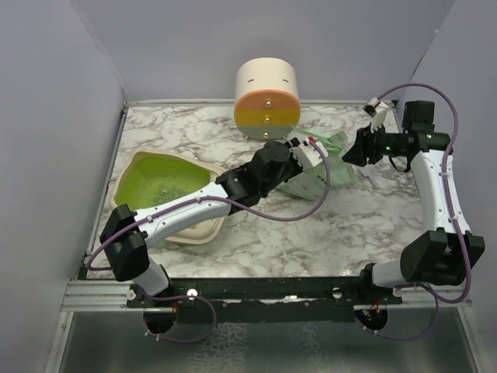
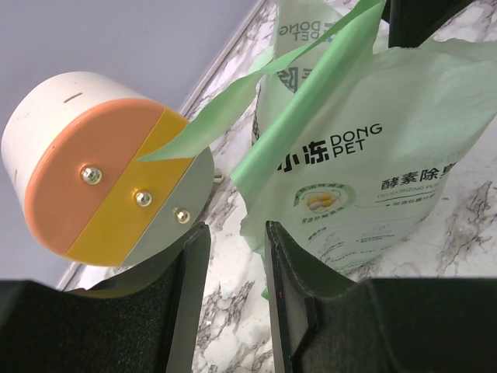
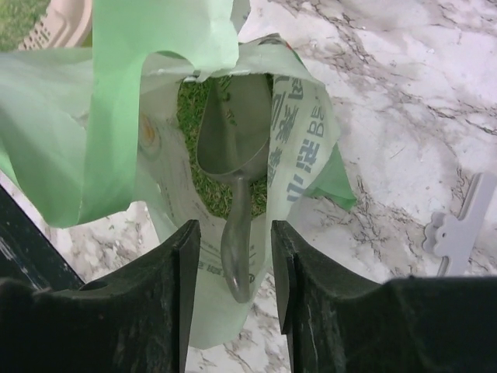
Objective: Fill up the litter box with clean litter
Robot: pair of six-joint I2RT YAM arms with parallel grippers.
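The green litter bag [image 2: 349, 194] stands torn open beside the drawer cabinet, its mouth upright with loose flaps. Inside, a grey scoop [image 3: 241, 155] rests on green pellets [image 3: 194, 116], handle toward my right gripper, which is open above it with nothing between its fingers. My left gripper points at the bag's near side, its fingers a modest gap apart, holding nothing visible. The litter box [image 1: 159, 186], green inside with a beige rim, sits on the left, partly under my left arm.
The round cabinet [image 1: 266, 109] stands at the back. A grey flat tool [image 3: 462, 221] lies right of the bag. The marble worktop [image 1: 303, 241] is clear at the front.
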